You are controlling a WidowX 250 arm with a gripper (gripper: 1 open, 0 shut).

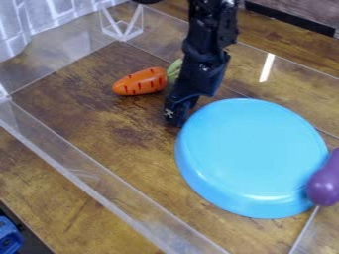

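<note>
The black robot arm reaches down from the top centre to my gripper (183, 104), which is low over the wooden table just above a large blue disc (249, 154). An orange carrot (141, 81) lies to its left, and a pale green object (173, 69) is partly hidden behind the arm. The dark fingers blend together, so I cannot tell whether they are open or hold anything.
A purple object (323, 184) lies at the right edge by the disc. Clear plastic walls border the table at left and bottom. A blue item (7, 238) is at the bottom-left corner. Bare wood fills the left middle.
</note>
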